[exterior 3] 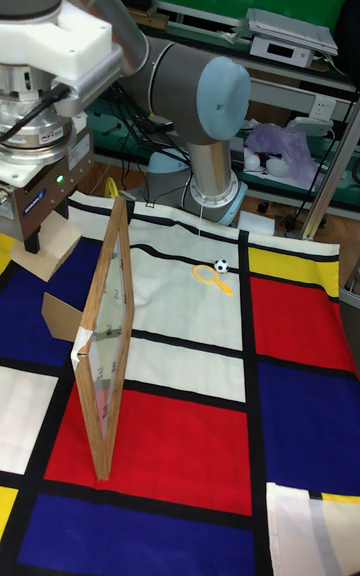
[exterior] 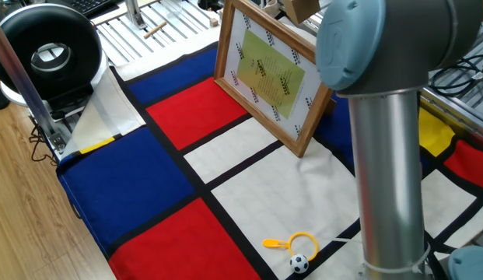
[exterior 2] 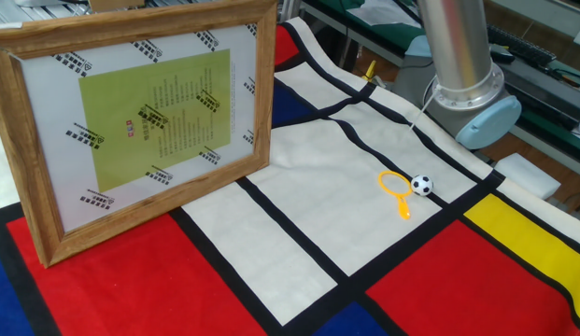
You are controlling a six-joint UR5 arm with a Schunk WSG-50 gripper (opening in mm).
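Observation:
A wooden picture frame [exterior: 299,146] stands on the patterned cloth, its green-and-white sheet behind clear glazing. In exterior view 3 the same frame [exterior 3: 115,363] is seen nearly edge-on. A yellow ring with a handle [exterior 2: 404,207] lies flat on a white patch of cloth, and a small black-and-white soccer ball [exterior 2: 422,185] is beside the ring. Both sit apart from the frame. My arm [exterior: 389,171] rises at the right in exterior view 1. Its wrist end [exterior 3: 32,139] shows at the left of exterior view 3, with black gripper fingers partly visible below it.
A cardboard piece [exterior 3: 66,315] is close behind the frame. At the far left stands a round black object [exterior: 47,54] by a metal post. A dark box with connectors [exterior 3: 53,187] is near my wrist. The red and blue cloth patches in front are bare.

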